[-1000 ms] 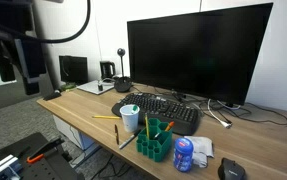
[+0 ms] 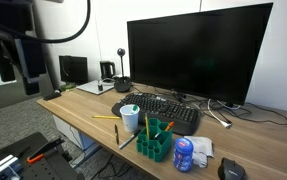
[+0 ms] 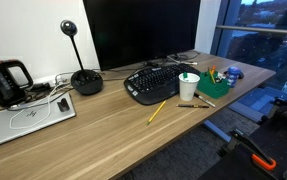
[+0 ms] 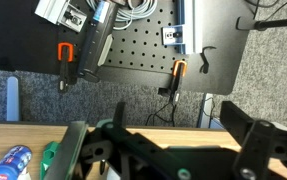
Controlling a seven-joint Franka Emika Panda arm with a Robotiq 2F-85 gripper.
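Observation:
In the wrist view my gripper is at the lower edge, its dark fingers (image 4: 110, 135) wide apart with nothing seen between them. Below it lie the robot's perforated mounting plate and the near edge of the desk. A white cup (image 2: 130, 118) with something green inside stands on the desk. Beside it is a green holder (image 2: 154, 146) with pens or markers in it, and right of that a blue can (image 2: 183, 154). A yellow pencil (image 3: 157, 112) and a dark pen (image 2: 116, 133) lie near the cup. My gripper's fingertips are not clear in the exterior views.
A black keyboard (image 2: 158, 111) lies before a large monitor (image 2: 198, 52). A mouse (image 2: 231, 169) and a white cloth (image 2: 202, 146) are toward the right. A round-based black stand (image 3: 86, 82) and a laptop (image 3: 28, 119) occupy the other end. Bare desk (image 3: 108, 132) lies between.

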